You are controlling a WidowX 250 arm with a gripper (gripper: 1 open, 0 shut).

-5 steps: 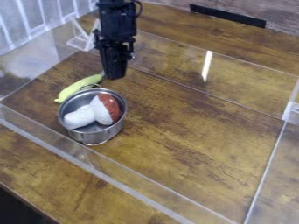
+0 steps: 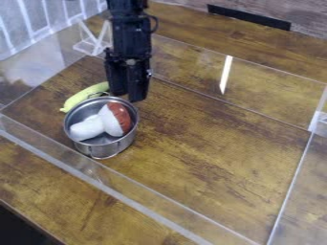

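My black gripper (image 2: 128, 84) hangs from the top of the view, low over the back of a steel pot (image 2: 101, 144). It looks partly open, its fingers pointing down, with nothing clearly between them. In the pot lie a white object (image 2: 87, 128) and a red-and-white object (image 2: 118, 119). A yellow-green banana-like item (image 2: 82, 96) lies behind the pot to the left, partly hidden near the gripper.
Clear plastic walls surround the wooden work surface (image 2: 217, 163). The middle and right of the enclosed surface are clear. A white grid-like rack (image 2: 26, 19) stands at the top left.
My gripper has come down and toward the viewer, closer to the pot. The pot, its contents and the yellow-green item look unmoved.
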